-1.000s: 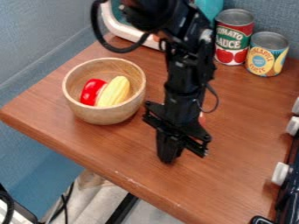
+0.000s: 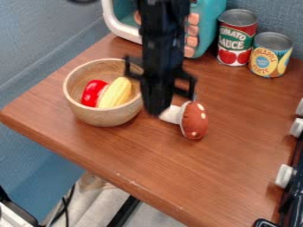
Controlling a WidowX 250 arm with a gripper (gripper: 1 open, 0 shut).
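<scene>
My black gripper [image 2: 161,96] hangs in the upper middle of the camera view, blurred, just right of the wooden bowl [image 2: 78,84]. Its fingertips are near a toy mushroom with a white stem and red spotted cap [image 2: 193,121], which lies on the table. Whether the fingers are open or shut is unclear. The bowl holds a red item [image 2: 92,92] and a yellow corn-like item [image 2: 116,91].
A red can [image 2: 236,40] and a yellow can [image 2: 270,56] stand at the back right. A teal-and-white container [image 2: 124,18] is behind. A black appliance [image 2: 293,186] lines the right edge. The front table is clear.
The gripper has moved up and back from the front middle of the table, uncovering more of the mushroom.
</scene>
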